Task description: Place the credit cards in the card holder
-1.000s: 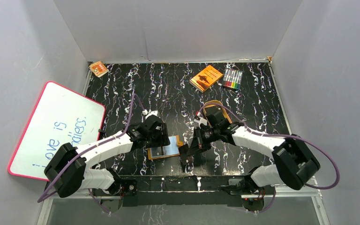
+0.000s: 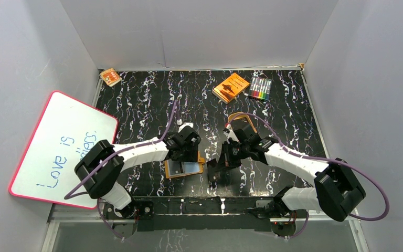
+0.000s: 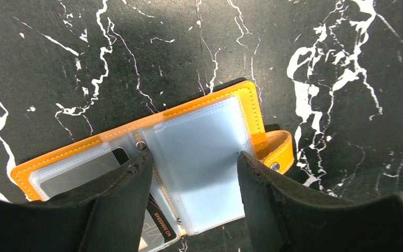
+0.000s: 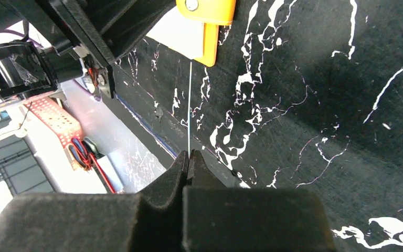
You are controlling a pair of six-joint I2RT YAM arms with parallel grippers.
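The orange-edged card holder [image 3: 202,157] lies open on the black marbled table, its clear pockets facing up. A grey-and-black card [image 3: 81,176] sits in its left pocket; the right pocket looks empty. Over the right pocket my left gripper is open, with a finger on either side and nothing visibly between them. In the right wrist view, a thin card [image 4: 190,110] shows edge-on, and my right gripper is shut on it. From the top, this dark card [image 2: 212,172] is just right of the holder.
An orange-rimmed object [image 2: 234,116] is partly covered by the right arm. Farther back are an orange book [image 2: 231,87] and a set of coloured pens [image 2: 260,88]. A whiteboard [image 2: 63,149] leans at the left. The table's back middle is free.
My left gripper has shifted rightward across the holder, from its left pocket towards its right one. The right gripper and its card have moved slightly right.
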